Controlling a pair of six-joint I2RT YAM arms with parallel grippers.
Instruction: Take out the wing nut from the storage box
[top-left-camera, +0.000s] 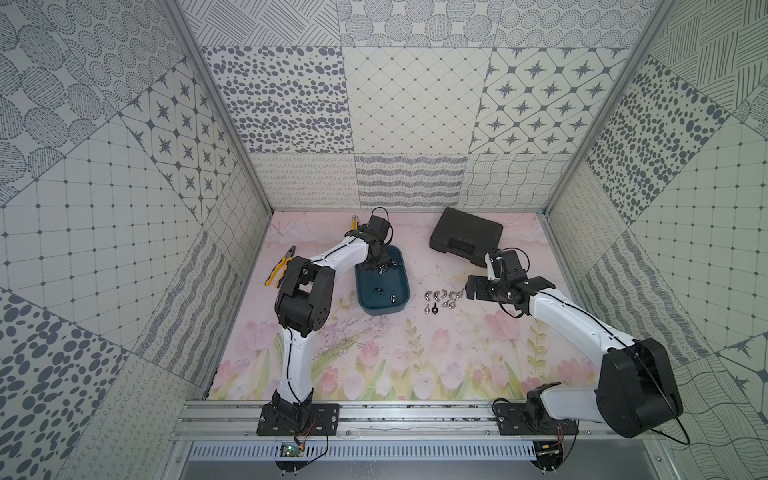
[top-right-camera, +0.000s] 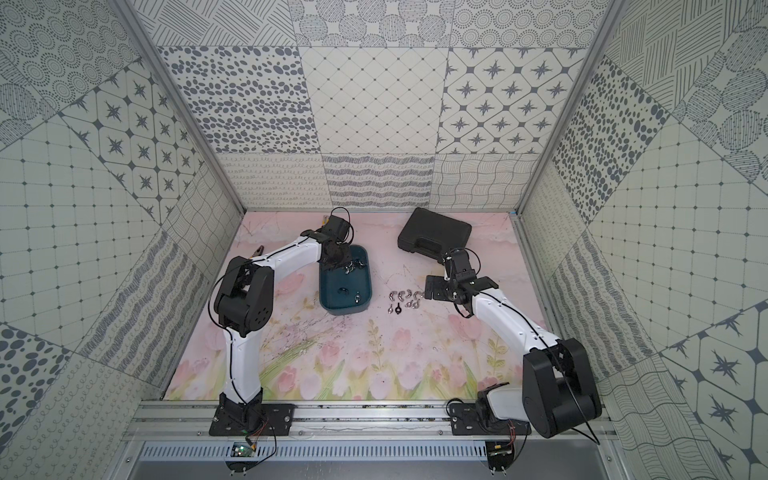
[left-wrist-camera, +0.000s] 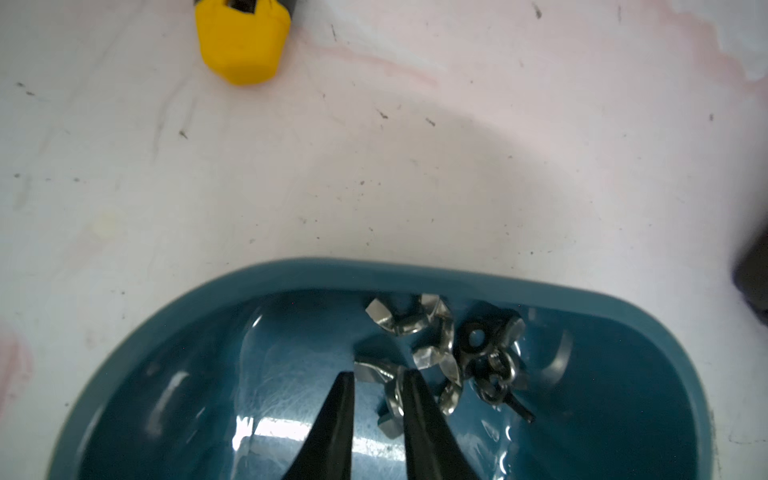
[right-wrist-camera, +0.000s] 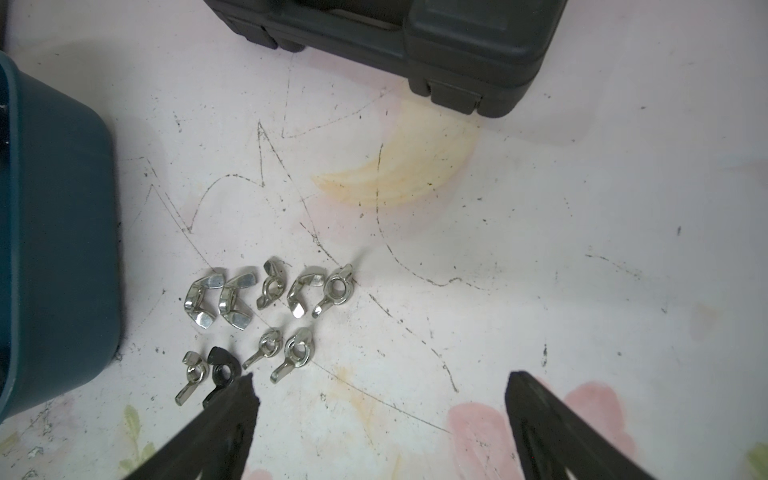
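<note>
The teal storage box (top-left-camera: 361, 292) holds a cluster of silver and black wing nuts (left-wrist-camera: 445, 352) at its far end, plus a few pieces nearer the front. My left gripper is over that cluster, its fingers part open, with silver wing nuts visible beyond and between the tips; whether they touch any is unclear. My right gripper stands open right of the box, empty, near several wing nuts (right-wrist-camera: 236, 300) lying on the table, one of them black (right-wrist-camera: 222, 368).
A black case (top-left-camera: 465, 232) lies at the back right. A yellow box cutter (left-wrist-camera: 244, 52) lies behind the box, and yellow-black pliers (top-left-camera: 278, 266) to its left. The front of the table is clear.
</note>
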